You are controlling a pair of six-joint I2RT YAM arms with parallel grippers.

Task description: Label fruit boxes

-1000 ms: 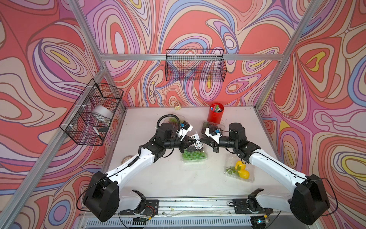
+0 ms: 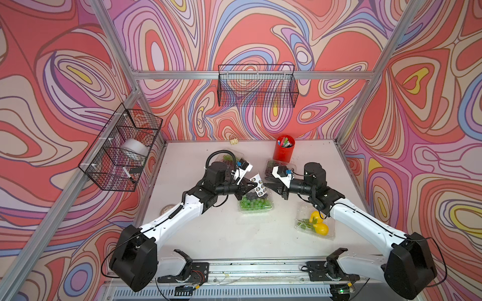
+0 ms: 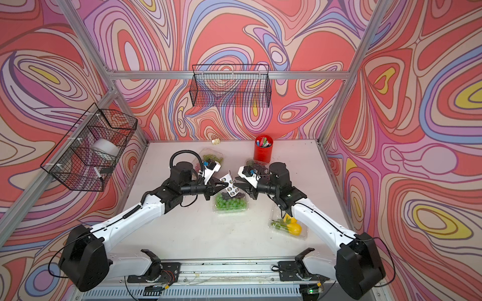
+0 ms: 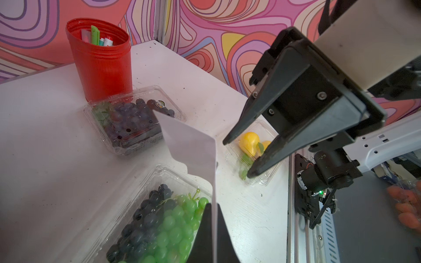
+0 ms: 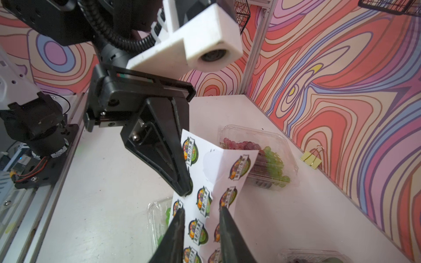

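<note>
A white sheet of round fruit stickers is pinched at one edge by my left gripper, which is shut on it. In the left wrist view the bent sheet appears nearly edge-on. My right gripper faces it from the right, its fingers parted and its tips clear of the paper; I see no sticker on them. Below the sheet stands a clear box of black and green grapes. A dark grape box, with a round mark on its lid, sits behind. Farther left is a red and green grape box.
A red bin of markers stands behind the dark grape box. At the front right lies a box of yellow fruit with green leaves. A small yellow clip rests by the back edge. The front middle table is clear.
My right gripper's fingers have opened and drawn slightly away from the sheet. The sheet's free part has shifted and flexed, while the left arm has stayed nearly still.
</note>
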